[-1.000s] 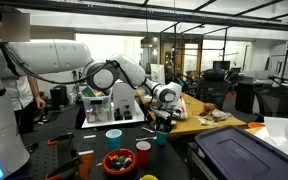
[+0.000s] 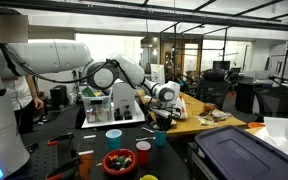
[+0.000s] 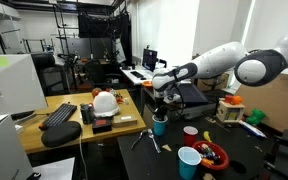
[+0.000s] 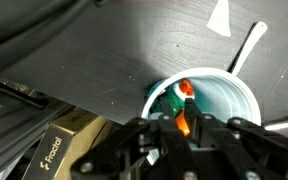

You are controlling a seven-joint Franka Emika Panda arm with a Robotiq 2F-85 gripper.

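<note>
A light blue cup (image 4: 246, 96) stands upright on the dark table, its open mouth showing in the wrist view. My gripper is directly over that cup, its fingers reaching toward the opening and shut on a small red-and-green object (image 4: 174, 97). The dark fingers cover part of this object, so its full shape is hidden. From the first exterior view, the same gripper (image 2: 165, 125) appears just above the cup (image 2: 160, 139). The second exterior view also has the gripper (image 3: 161, 110) above the cup (image 3: 159, 128).
A red bowl (image 2: 117, 162) with several small items, another blue cup (image 2: 114, 138) and a red cup (image 2: 143, 148) stand nearer the robot. Light utensils (image 4: 250, 46) lie close to the cup. A brown box (image 4: 69, 146) is beside it. A large dark case (image 2: 246, 155) lies to the right.
The arm's pose differs only slightly; the gripper stays over the blue cup. The cups and bowl have not visibly moved.
</note>
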